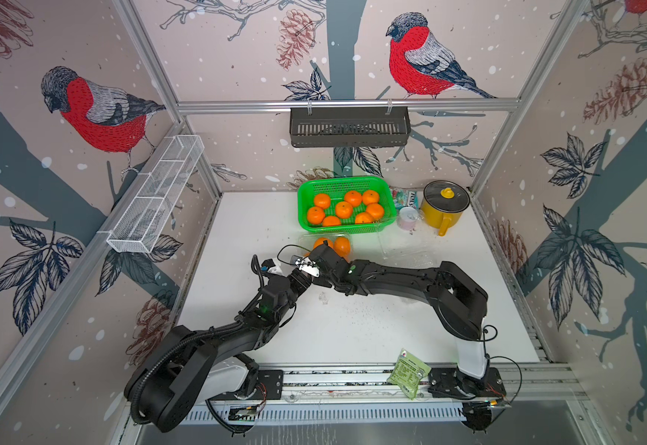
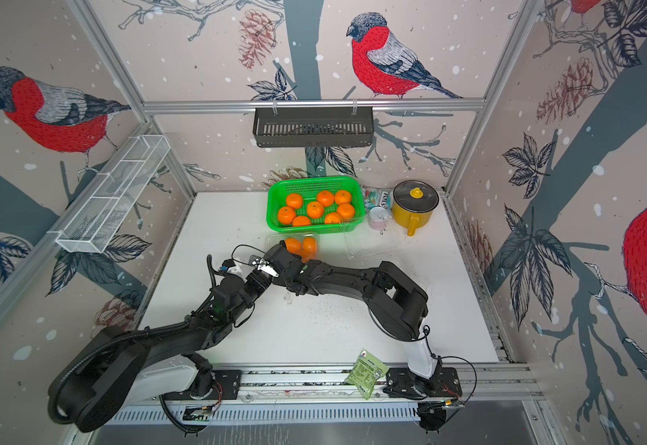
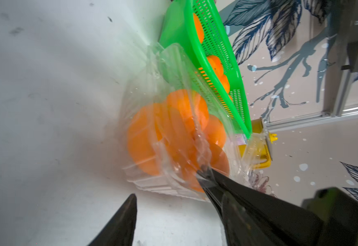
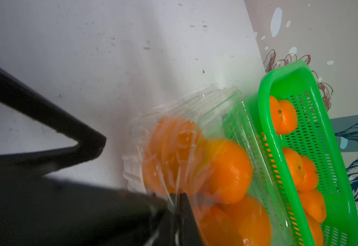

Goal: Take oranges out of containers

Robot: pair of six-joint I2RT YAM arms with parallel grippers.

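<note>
A clear plastic container [image 4: 240, 106] holding several oranges [image 4: 228, 168] sits in front of a green basket [image 1: 345, 180] that also holds oranges. My right gripper is at the container's front, its fingertips against the clear plastic, shut; whether plastic is between them is hard to tell. My left gripper is just in front of the container with its fingers apart, nothing between them, beside the right gripper's black body.
A yellow pot [image 1: 442, 215], a pink cup [image 1: 408, 219] and a packet [image 1: 405, 198] stand at back right. A green packet [image 1: 408, 371] lies at the front edge. The table's left side is clear. Wire shelves hang left.
</note>
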